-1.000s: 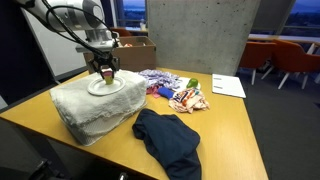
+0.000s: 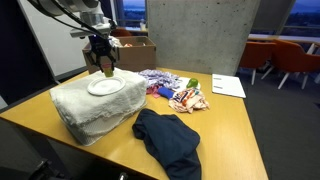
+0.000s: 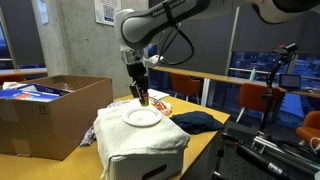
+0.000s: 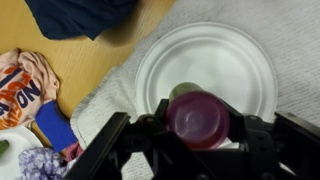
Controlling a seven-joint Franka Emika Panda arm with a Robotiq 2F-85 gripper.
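In the wrist view my gripper is shut on a round item with a dark red top [image 4: 197,118]. Its greenish part [image 4: 184,91] shows behind the red top; whether the two are one piece is unclear. Beneath it lies a white plate [image 4: 158,65]. In exterior view 1 the gripper [image 2: 107,66] points down over the plate [image 2: 106,86], with the small greenish item [image 2: 109,71] just above the plate's far part. Exterior view 2 shows the same yellow-green item [image 3: 144,100] at the gripper, over the back of the plate [image 3: 143,117].
The plate rests on a box covered with a light towel [image 2: 92,121]. Dark cloth [image 2: 169,143] lies to the right, with patterned cloths [image 2: 188,100] behind it. An open cardboard box [image 3: 52,115] stands at the side. The table's right part [image 2: 228,130] is otherwise clear.
The gripper and the item have risen a little off the plate. The plate and the cloths look unmoved.
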